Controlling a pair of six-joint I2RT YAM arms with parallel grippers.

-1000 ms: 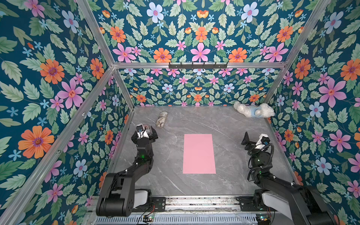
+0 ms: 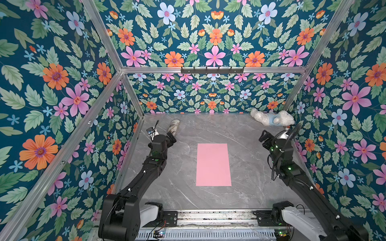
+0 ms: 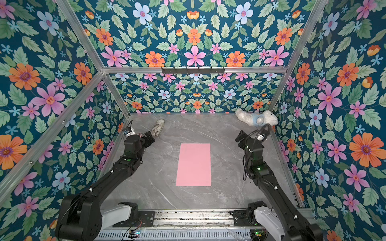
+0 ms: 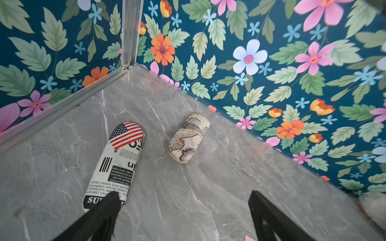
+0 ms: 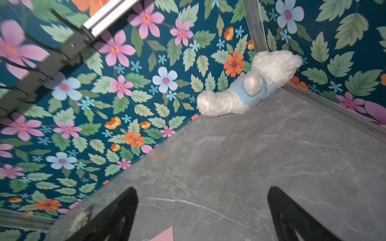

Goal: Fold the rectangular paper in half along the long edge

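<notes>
A flat pink rectangular paper [image 2: 213, 165] lies unfolded in the middle of the grey table, its long sides running from near to far. Only small corners of the paper [image 4: 249, 238] show in the left wrist view and in the right one. My left gripper is open above the table, to the left of the paper and clear of it. On the other side, well apart from the paper, my right gripper also stands open. Neither has anything between its fingers.
A newsprint-patterned case [image 4: 114, 166] and a smaller map-patterned case [image 4: 189, 137] lie at the back left. In the back right corner rests a white plush toy [image 5: 249, 84] in blue. Bare table [image 3: 193, 128] surrounds the paper.
Both arms have stretched forward and their grippers have shifted toward the back of the table over the last second. The paper has stayed where it was.
</notes>
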